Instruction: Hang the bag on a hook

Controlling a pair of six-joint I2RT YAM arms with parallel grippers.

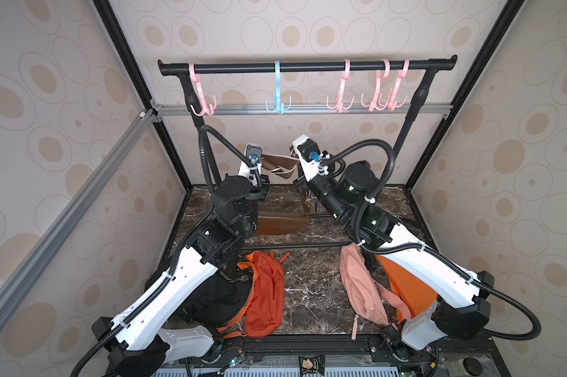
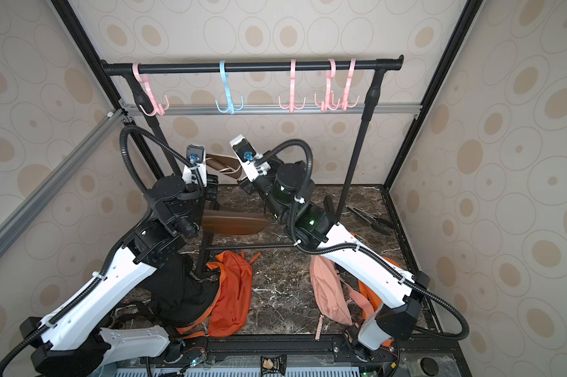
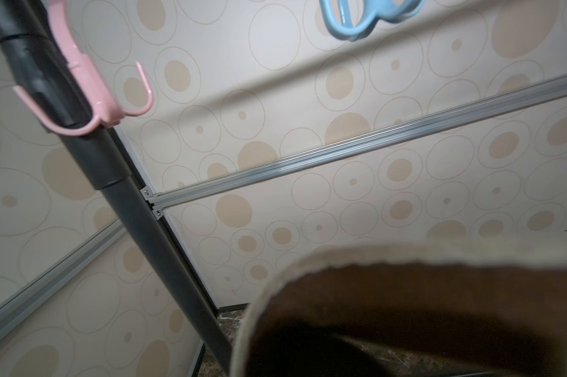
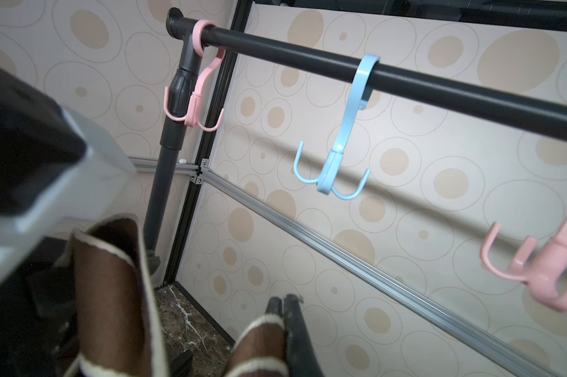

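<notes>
A brown strap with cream edging (image 1: 277, 163) spans between my left gripper (image 1: 253, 176) and my right gripper (image 1: 299, 172), above the brown bag (image 1: 277, 223). In the right wrist view the right fingertips (image 4: 289, 301) are shut on the strap; in the left wrist view the strap fills the lower frame and hides the left fingers. A blue hook (image 4: 333, 163) hangs on the black bar above the grippers, with pink hooks (image 4: 192, 106) either side.
The black rail (image 1: 311, 65) spans the back. An orange bag (image 1: 264, 295), a black bag (image 1: 214, 295) and a pink bag (image 1: 362, 289) lie on the marble floor. The rack's side posts stand left and right.
</notes>
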